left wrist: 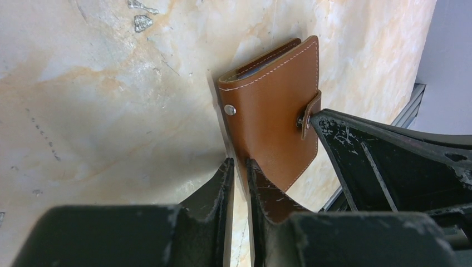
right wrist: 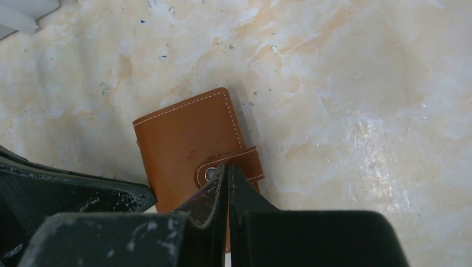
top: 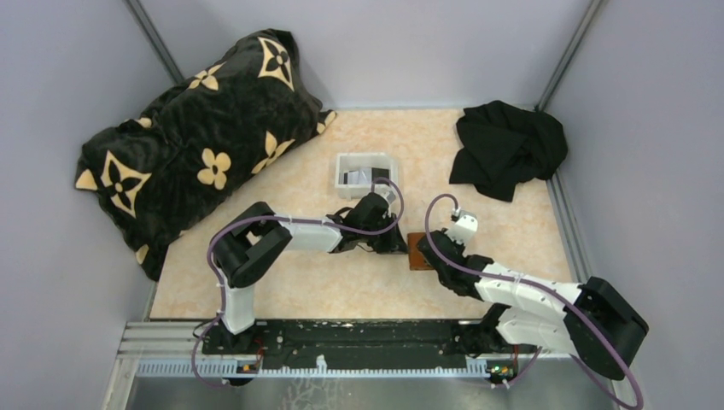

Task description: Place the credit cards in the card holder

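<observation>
A brown leather card holder (top: pixel 417 254) (left wrist: pixel 273 122) (right wrist: pixel 183 130) lies closed on the table, its snap strap across one side. My left gripper (top: pixel 398 249) is at the holder's left side, fingertips close together with a narrow gap, part open, beside its edge. Over the strap's snap, my right gripper is shut, its tips at the strap. Whether either touches firmly is hard to tell. A white container (top: pixel 339 171) behind the left arm holds flat light and dark items, possibly the cards.
A large patterned black pillow (top: pixel 196 145) fills the back left; a black cloth (top: pixel 508 149) lies at back right. The front middle of the table (top: pixel 341 290) is clear, and grey walls border the sides and back.
</observation>
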